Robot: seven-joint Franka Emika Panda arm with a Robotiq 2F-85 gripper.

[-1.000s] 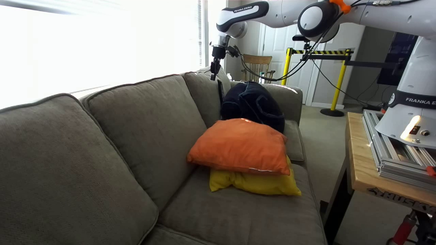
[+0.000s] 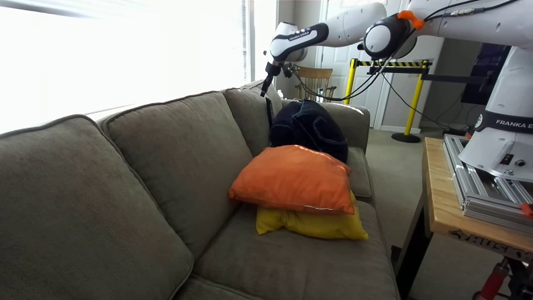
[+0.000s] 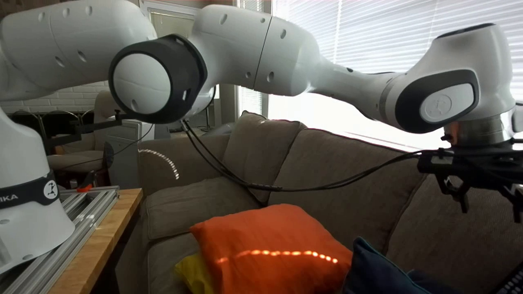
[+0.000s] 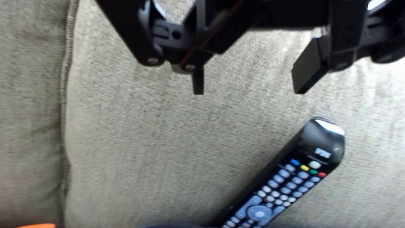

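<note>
A black remote control (image 4: 283, 178) with pale and coloured buttons leans at a slant against the grey couch back cushion (image 4: 152, 133) in the wrist view, its lower end cut off by the frame. In exterior view 1 the remote (image 2: 270, 112) is a thin dark strip between the cushion and the dark blue pillows. My gripper is apart from it, above its upper end, with a wide gap between the fingers and only couch fabric behind. Exterior view 2 has the gripper (image 3: 490, 215) at the right, and the remote (image 3: 513, 283) in the bottom right corner.
Dark blue pillows (image 2: 310, 127) lie bunched beside the remote. An orange pillow (image 2: 295, 175) rests on a yellow one (image 2: 320, 222) on the couch seat. The window (image 2: 125, 55) is behind the couch. Cables (image 3: 314, 188) hang loosely from the arm.
The arm's wrist has tilted and its end has shifted slightly right in exterior view 1, so the gripper now slants. The pillows and remote have not moved.
</note>
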